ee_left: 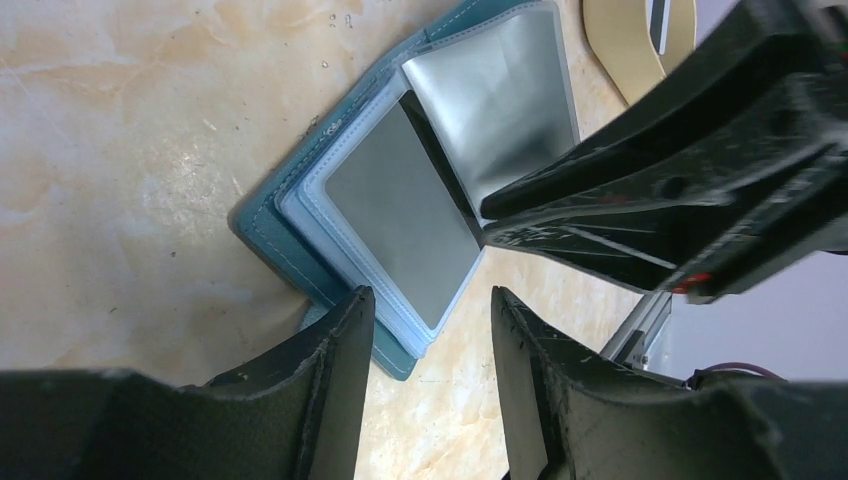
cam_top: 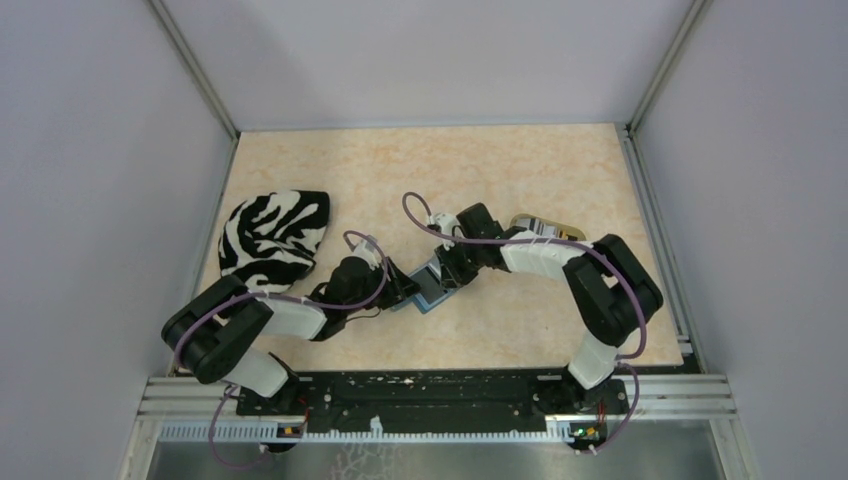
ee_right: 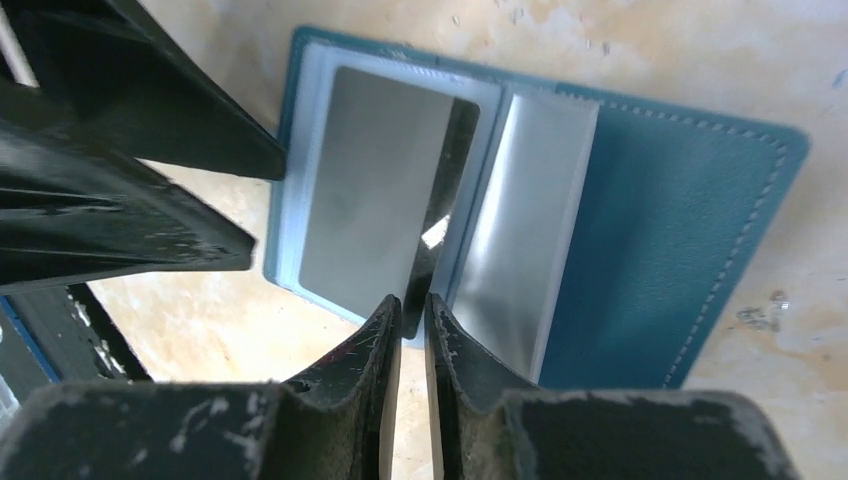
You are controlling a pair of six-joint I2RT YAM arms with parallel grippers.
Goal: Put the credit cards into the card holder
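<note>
The blue-grey card holder (cam_top: pixel 431 288) lies open on the table, with grey clear windows (ee_left: pixel 400 190) and silver pockets (ee_right: pixel 520 220). A dark card (ee_right: pixel 440 205) with a small bright patch shows as a narrow strip along one pocket. My left gripper is open at one end of the holder, its fingers either side of the edge. Close above the near end of the dark strip, my right gripper is slightly open. Its fingertips are a narrow gap apart, and no card shows clearly between them.
A tan tray (cam_top: pixel 580 233) with several striped cards stands at the right, partly behind my right arm. At the left lies a black-and-white patterned cloth (cam_top: pixel 272 240). The back of the table is bare.
</note>
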